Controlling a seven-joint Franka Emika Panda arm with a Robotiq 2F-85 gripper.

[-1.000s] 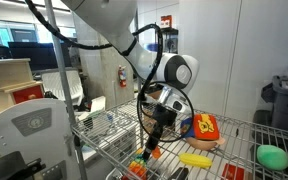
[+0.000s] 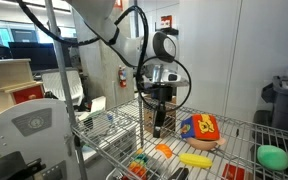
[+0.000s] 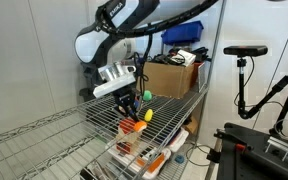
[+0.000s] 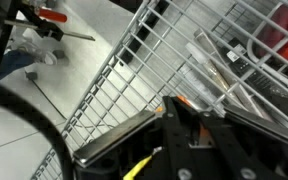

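Observation:
My gripper (image 2: 157,132) points down over the wire rack (image 2: 112,153), its fingers closed. A small orange item (image 4: 186,101) shows at the fingertips in the wrist view, partly hidden by the dark fingers. In exterior view 1 the orange item (image 2: 164,149) appears just below the fingers. From the other side, the orange item (image 3: 133,126) is under the gripper (image 3: 129,110). Its exact shape and the contact with the fingers are hard to make out.
A yellow item (image 2: 195,160) lies to the right, with a red and yellow packet (image 2: 205,128) behind it. The green round object (image 2: 272,157) is farther right. Multicoloured small pieces (image 2: 138,163) sit at the front. Bare rack spreads across the left in exterior view 2.
My gripper has risen and shifted slightly right in exterior view 1. The orange item has also moved a little right and up, and more of it now shows.

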